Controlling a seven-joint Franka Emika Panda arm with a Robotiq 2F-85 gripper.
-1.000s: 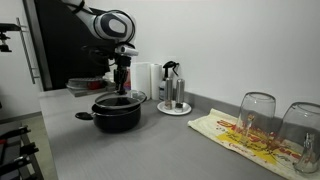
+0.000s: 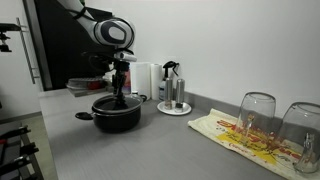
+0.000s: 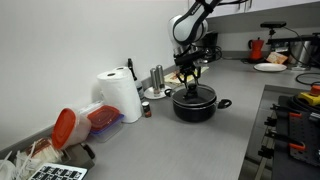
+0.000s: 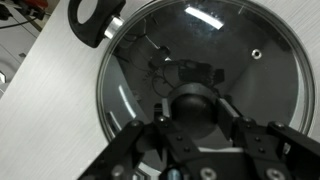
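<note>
A black two-handled pot stands on the grey counter, its glass lid lying over the opening. In the wrist view the lid fills most of the frame, with its round black knob near the middle. My gripper is shut on that knob, one finger on either side. From exterior view 2, the gripper comes down on the lid from above. Whether the lid's rim is fully seated all round cannot be told; the pot's inside is hidden.
Behind the pot are paper towel rolls and a plate with bottles. Two upturned glass jars stand on a patterned cloth at the right. The counter in front is clear.
The gripper and lid have come down a little onto the pot. The lid appeared raised and tilted a second ago and lies lower now. The pot has stayed in place.
</note>
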